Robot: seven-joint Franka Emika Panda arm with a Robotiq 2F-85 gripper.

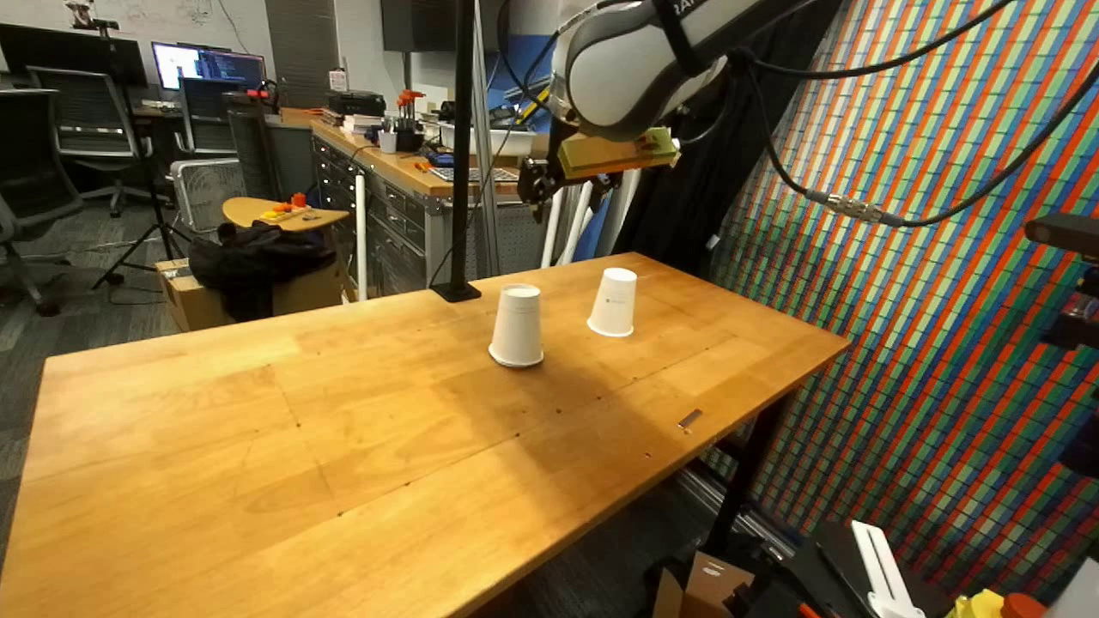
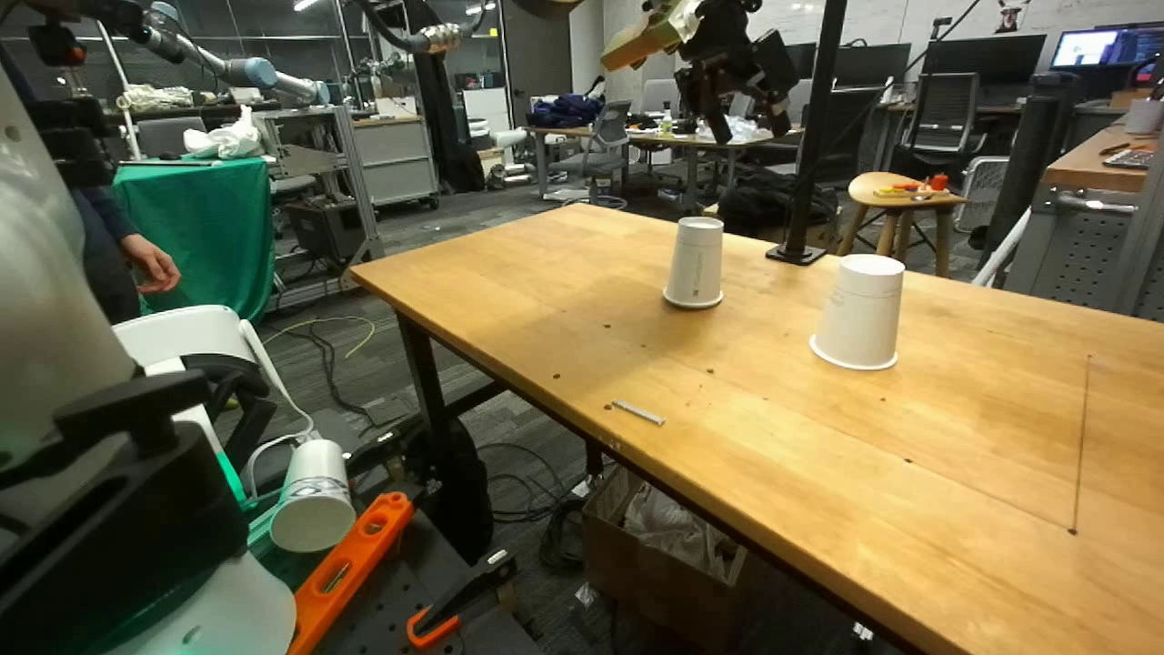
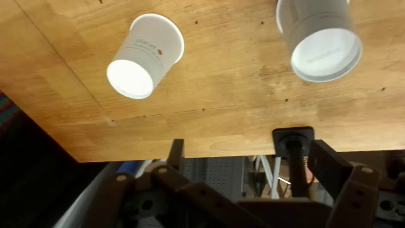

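Two white paper cups stand upside down on the wooden table (image 1: 309, 433). The left cup (image 1: 517, 330) in exterior view 1 has several rim lines near its top; the right cup (image 1: 613, 303) stands farther back and bears a small logo. From above, the wrist view shows the logo cup (image 3: 148, 51) at upper left and the other cup (image 3: 322, 45) at upper right. My gripper is open, empty, and hangs well above the table, apart from both cups. Its dark fingers point down in exterior view 2, where the gripper (image 2: 750, 122) shows above the far edge.
A black post (image 1: 463, 154) rises from the far table edge, its base (image 3: 293, 137) lying between the fingers in the wrist view. A small metal strip (image 1: 690, 419) lies near the front edge. Most of the tabletop left of the cups is bare.
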